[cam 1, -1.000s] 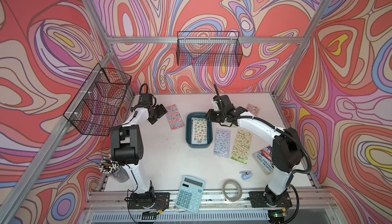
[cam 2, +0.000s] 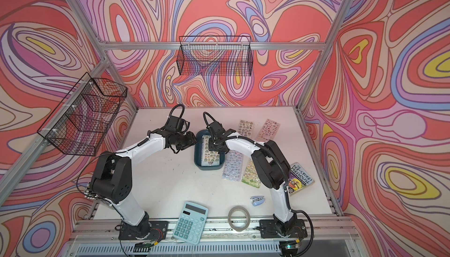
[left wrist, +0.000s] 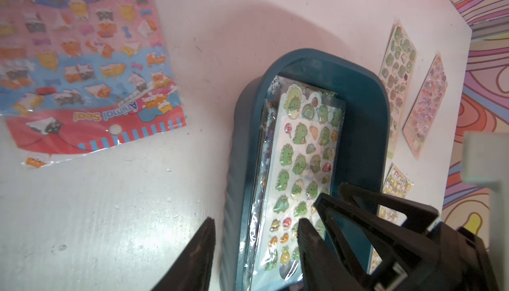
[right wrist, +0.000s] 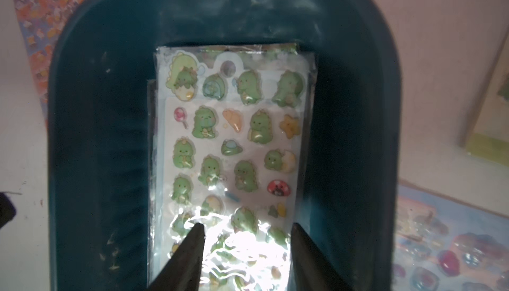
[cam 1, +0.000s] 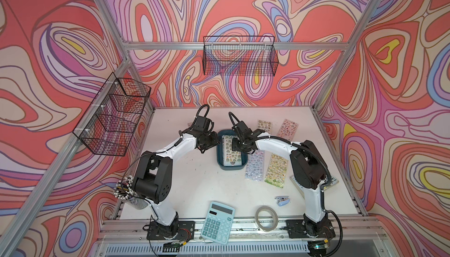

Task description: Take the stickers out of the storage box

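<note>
A dark teal storage box (cam 1: pixel 220 163) stands mid-table, holding a small stack of sticker sheets with green dinosaurs (right wrist: pixel 233 131) on top, lying toward one side. My left gripper hangs at the box's left wall in the left wrist view, its fingers parted and nothing seen between them. My right gripper is over the sheets inside the box, open. In the left wrist view, the right gripper's dark fingers reach across the box's right part.
Loose sticker sheets (cam 1: pixel 276 168) lie right of the box, another (left wrist: pixel 84 68) behind the left gripper. A calculator (cam 1: pixel 218 221), tape roll (cam 1: pixel 257 217), stapler (cam 1: pixel 282 200) and book (cam 2: pixel 300 177) sit toward the front and right. The front-left table is clear but for a cup full of sticks at its edge.
Both grippers have moved inward to the box, the left rightward, the right leftward and down. The box has shifted slightly right.
</note>
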